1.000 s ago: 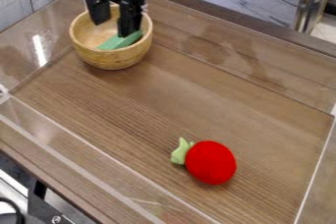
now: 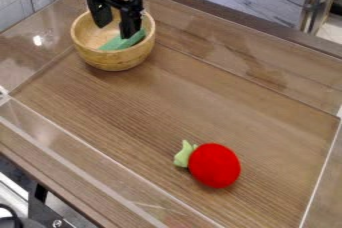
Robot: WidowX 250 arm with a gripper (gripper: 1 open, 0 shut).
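Observation:
A round tan wooden bowl (image 2: 112,58) sits at the upper left of the table, with a green elongated object (image 2: 123,40) inside it. My black gripper (image 2: 112,20) is over the bowl, open, reaching down from the top of the view; its finger details are dark and small. A red round object with a green top (image 2: 214,165), like a toy tomato or strawberry, lies at the lower front right.
The wooden table (image 2: 201,82) is clear through the middle and right. A shelf or ledge edge runs along the top right. Dark objects show at the lower left corner.
My gripper has moved slightly over the bowl. The green object remains in the bowl, and the red object has not moved.

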